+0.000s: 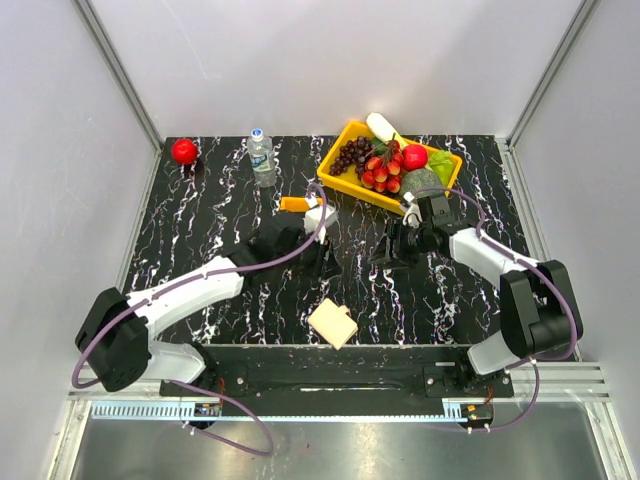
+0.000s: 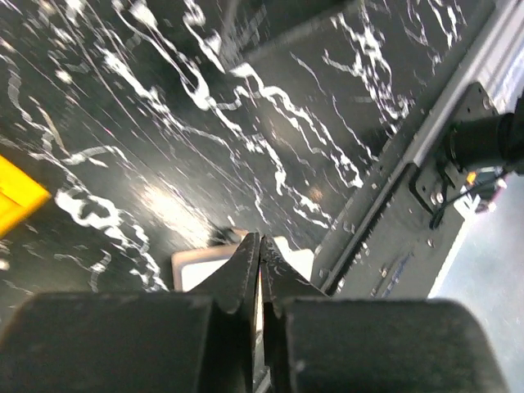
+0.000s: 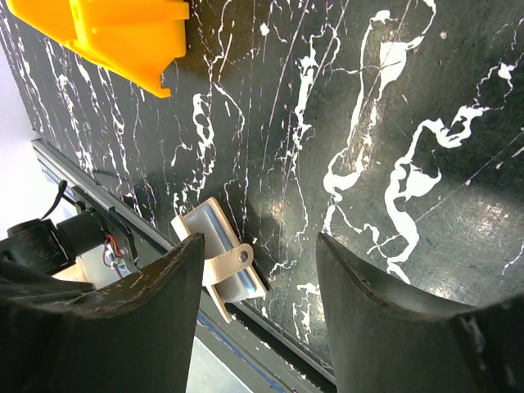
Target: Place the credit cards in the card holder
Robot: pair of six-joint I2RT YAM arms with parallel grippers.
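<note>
The cream card holder (image 1: 333, 323) lies on the table near its front edge, below my left gripper (image 1: 327, 270). In the right wrist view the holder (image 3: 196, 219) shows a greyish inside and a strap (image 3: 228, 264) with a round snap across it. The left wrist view shows my left gripper over the holder (image 2: 190, 268), its fingertips close together and nothing visible between them; in the top view they look slightly apart. My right gripper is open and empty, beside the holder. No loose credit card can be made out.
An orange box (image 1: 297, 204) stands behind the left arm, mostly hidden. At the back are a yellow basket (image 1: 360, 192) of fruit, a water bottle (image 1: 262, 160) and a red ball (image 1: 184, 151). Table between the grippers is clear.
</note>
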